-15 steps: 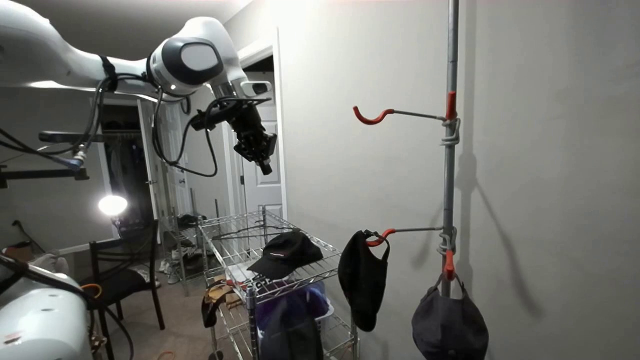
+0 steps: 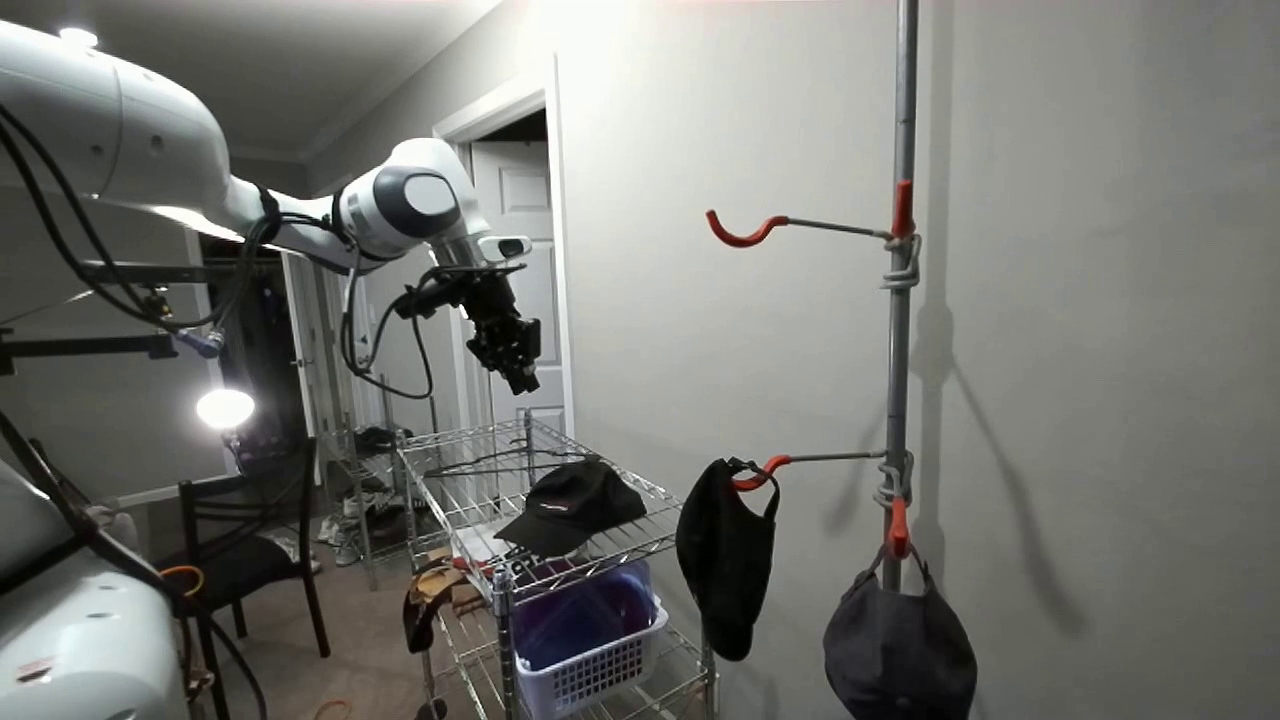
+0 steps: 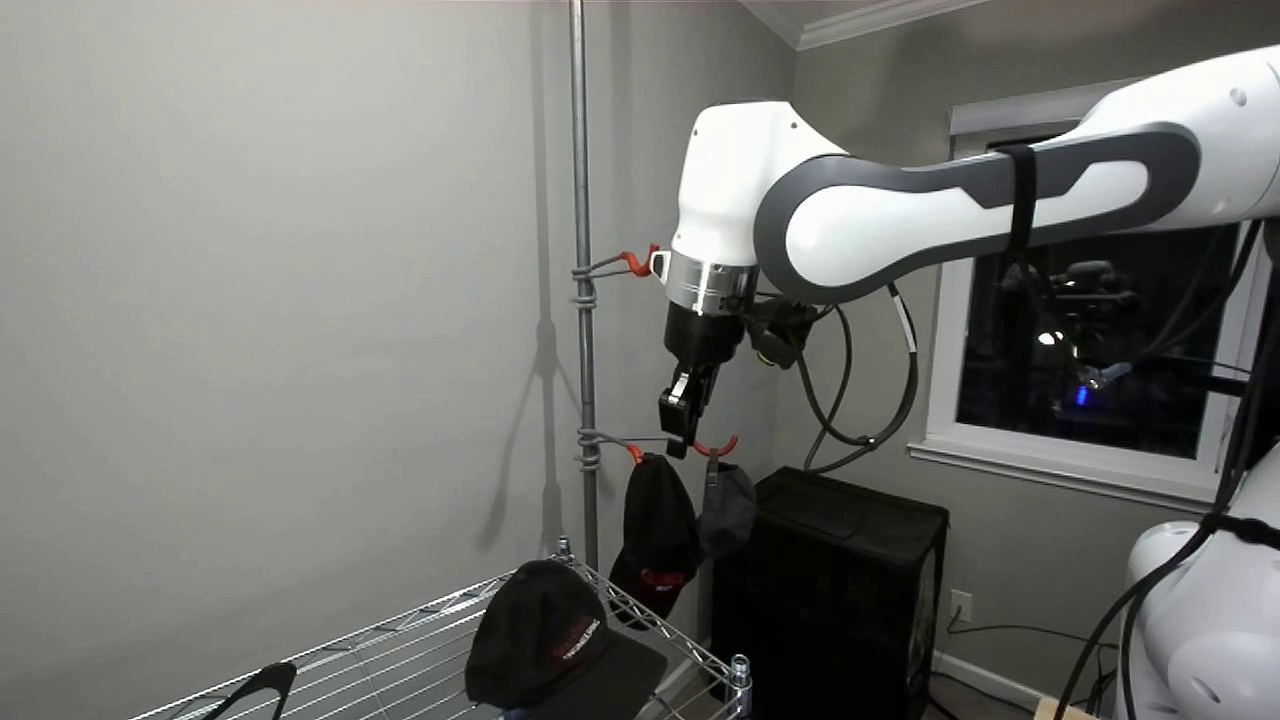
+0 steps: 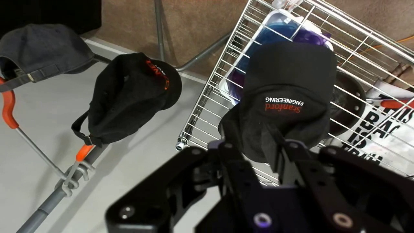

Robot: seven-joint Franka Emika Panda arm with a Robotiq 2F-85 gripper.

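A black cap (image 2: pixel 573 506) with "Stanford Engineering" lettering rests on the wire shelf's top (image 3: pixel 408 654). My gripper (image 2: pixel 523 382) hangs well above the shelf, pointing down and clear of the cap. In the wrist view the same cap (image 4: pixel 289 99) lies beyond my gripper, whose fingers stand part open with no held thing visible. Another black cap (image 2: pixel 726 558) hangs by its strap from the lower red-tipped hook (image 2: pixel 758 475). A dark grey cap (image 2: pixel 900 648) hangs from a second red hook (image 2: pixel 897 528) on the pole.
An upper hook (image 2: pixel 744 234) on the metal pole (image 2: pixel 899 360) is bare. Below the shelf top sits a white basket (image 2: pixel 594 672) with purple and blue contents. A black hanger (image 3: pixel 258 686) lies on the shelf. A black cabinet (image 3: pixel 828 588) stands behind the hanging caps.
The arm has drawn back and my gripper has come lower, slightly leftward in exterior view 1. A dark shape in front of the basket is gone. The caps visible in both frames have not moved.
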